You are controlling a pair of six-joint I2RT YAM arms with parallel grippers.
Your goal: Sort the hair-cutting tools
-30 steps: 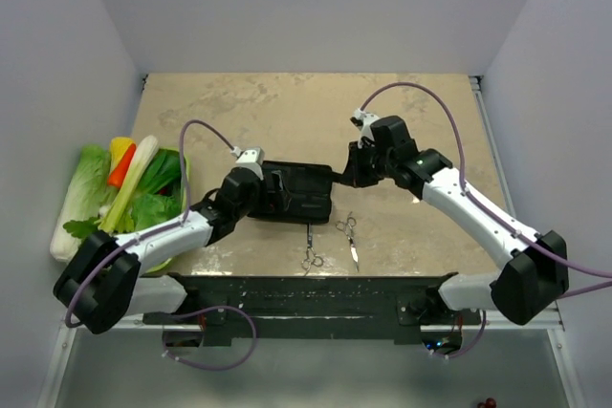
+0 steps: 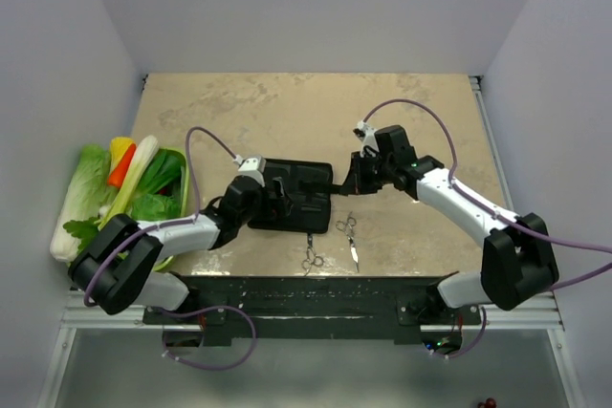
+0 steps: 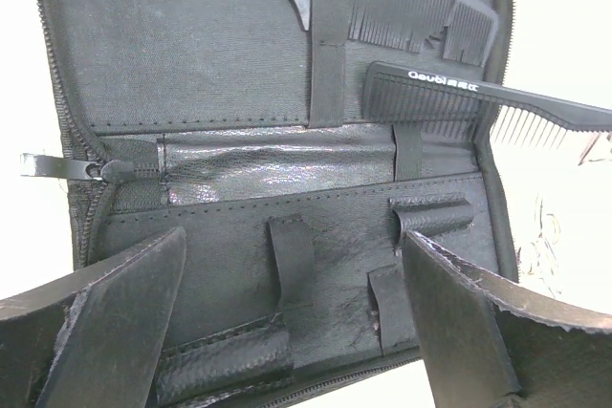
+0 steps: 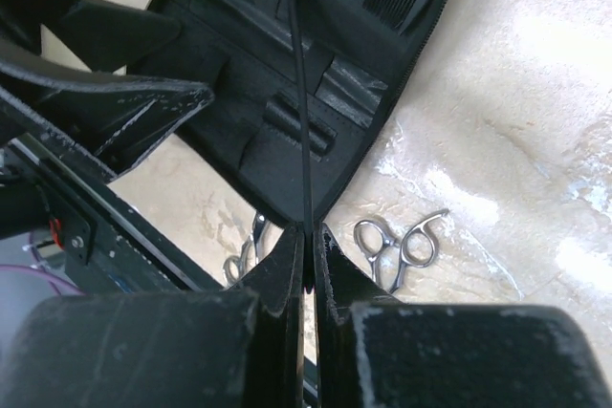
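Observation:
The black zip case (image 2: pixel 296 167) lies open on the table; its straps and loops show in the left wrist view. Tucked under its upper strap is a wide comb (image 3: pixel 402 11). My left gripper is open above the case's lower half, nothing between its fingers. At the case's right side, my right gripper is shut on the end of a thin black comb (image 4: pixel 300 93), seen edge-on there. From the right, this comb (image 3: pixel 430 91) reaches over the case's right edge, teeth down. Two scissors (image 2: pixel 312 257) (image 2: pixel 348 225) lie in front of the case.
A green basket of vegetables (image 2: pixel 158 207) stands at the left. The table's dark front edge (image 2: pixel 306 293) runs just before the scissors. Bare tabletop (image 2: pixel 287 112) lies behind the case and to its right.
The held comb has come down and left, reaching farther over the case. My left gripper has shifted slightly right and toward the front. The case's front edge now sits a little nearer the table's front.

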